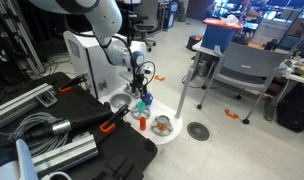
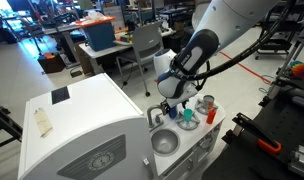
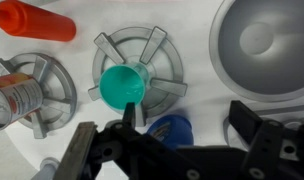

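Note:
A teal cup [image 3: 122,86] stands upright on a grey burner grate [image 3: 168,88] in the wrist view. Just below it is a blue cup [image 3: 171,130], partly covered by the gripper's body. My gripper is open, its black fingers [image 3: 84,150] spread wide on either side of the frame's lower half. The blue cup lies in the gap between them, and no grip on it shows. In exterior view 1 the arm reaches over the white counter from the back, with the teal cup [image 1: 141,107] in front of the blue one [image 1: 147,98].
A red bottle [image 3: 37,22] lies at the wrist view's upper left, above a can [image 3: 16,98] on a second burner. The grey sink basin [image 3: 260,45] takes up the upper right. White counter between these is bare. A chair [image 1: 250,75] stands behind the counter.

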